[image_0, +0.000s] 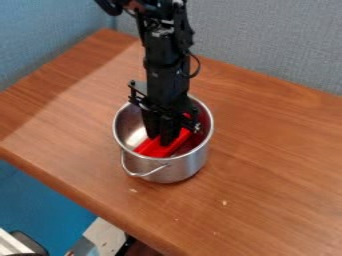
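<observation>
A stainless steel pot (189, 167) with wire handles stands on the wooden table. A red object (158, 147) lies inside it, partly hidden by my black gripper (173, 128), which reaches down into the pot from above. Whether the fingers are shut on the red object or apart, I cannot tell.
The wooden table (274, 180) is clear to the right and behind the pot at the left. Its edge runs along the lower left, with blue floor below and some white and dark items at the bottom left. Textured blue-grey walls stand behind.
</observation>
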